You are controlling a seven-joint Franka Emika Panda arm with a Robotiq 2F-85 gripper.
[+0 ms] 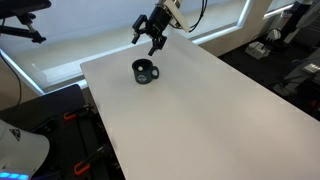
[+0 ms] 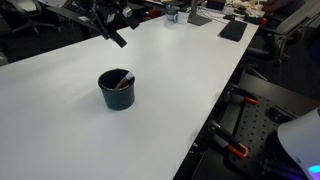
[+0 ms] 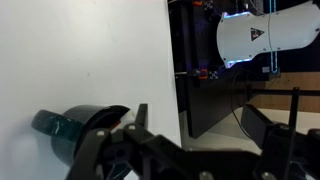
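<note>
A dark mug (image 1: pixel 143 73) stands upright on the white table, its handle on the right in exterior view 1. Something reddish and white (image 2: pixel 126 80) sticks up inside it in exterior view 2; what it is cannot be made out. My gripper (image 1: pixel 144 45) hangs above the table just behind the mug, apart from it, with its fingers spread. In the wrist view the mug (image 3: pixel 62 143) is at the lower left, partly hidden by one finger. Between the fingertips of the gripper there is a wide empty gap.
The white table (image 1: pixel 215 115) is bare to the right of the mug. Along its near edge stands the dark robot mount with the white base (image 1: pixel 20 150). In exterior view 2, a dark flat object (image 2: pixel 232 30) and small items lie at the table's far end.
</note>
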